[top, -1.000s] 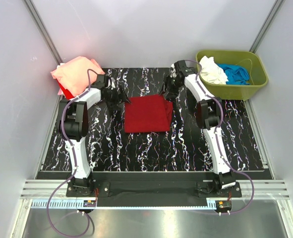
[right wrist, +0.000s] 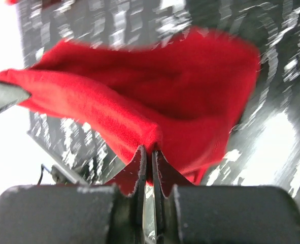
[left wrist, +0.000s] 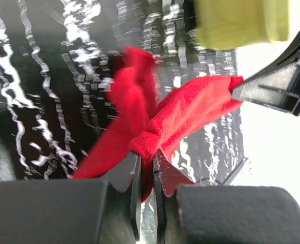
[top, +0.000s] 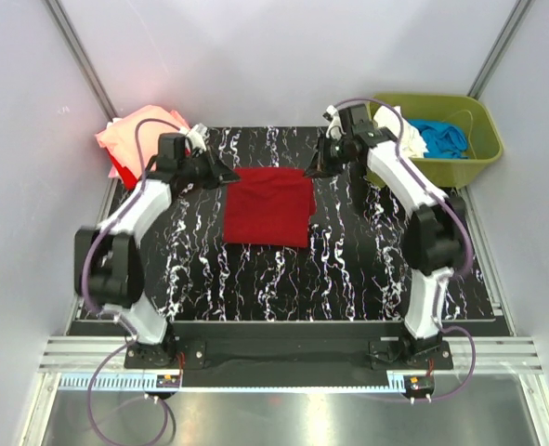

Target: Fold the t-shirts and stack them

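Observation:
A red t-shirt [top: 267,209] is held up by its far edge between my two grippers, over the middle of the table. My left gripper [top: 234,177] is shut on its far left corner; in the left wrist view the red cloth [left wrist: 148,142] is pinched between the fingertips. On the far right corner my right gripper [top: 309,173] is likewise shut, with bunched cloth [right wrist: 151,136] between its fingers in the right wrist view. The cloth stretches across between both hands and hangs down below. A stack of folded shirts, salmon [top: 142,141] over red, lies at the back left.
An olive bin [top: 486,149] at the back right holds a white cloth [top: 399,135] and a blue cloth [top: 439,139]. The black marbled table [top: 255,293] is bare at the front and on both sides.
About a second ago the shirt lay flat with both grippers at its far corners. Now its far edge is raised, and the shirt has shifted slightly left.

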